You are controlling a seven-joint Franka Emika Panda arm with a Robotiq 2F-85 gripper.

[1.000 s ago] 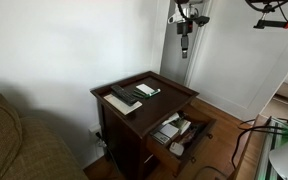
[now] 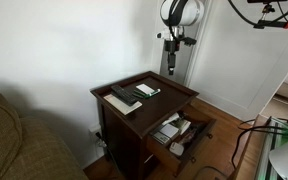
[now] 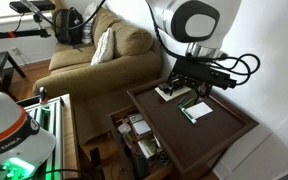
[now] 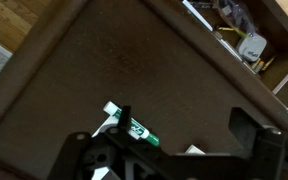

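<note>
My gripper (image 2: 171, 70) hangs open above the dark brown cabinet top (image 2: 169, 98), with clear air beneath it. In the wrist view, the gripper has its fingers wide apart. A green and white marker-like item (image 4: 131, 124) lies near the left finger, partly over something white. In exterior view 1, a small white pad or card (image 2: 146, 90) with something green beside it rests toward the back of the top. A black remote-like object (image 2: 124, 96) and a pale flat booklet (image 2: 121, 104) lie near the left edge.
Below the top, an open drawer (image 2: 196, 145) holds several loose items, including white ones. A raised rim surrounds the cabinet top. A wall stands behind it, and a brown sofa (image 3: 89, 45) is off to one side. The right part of the top is bare.
Over the last second my gripper has moved down and somewhat left in exterior view 1, closer to the cabinet top. The objects on the cabinet and in the drawer have not moved.
</note>
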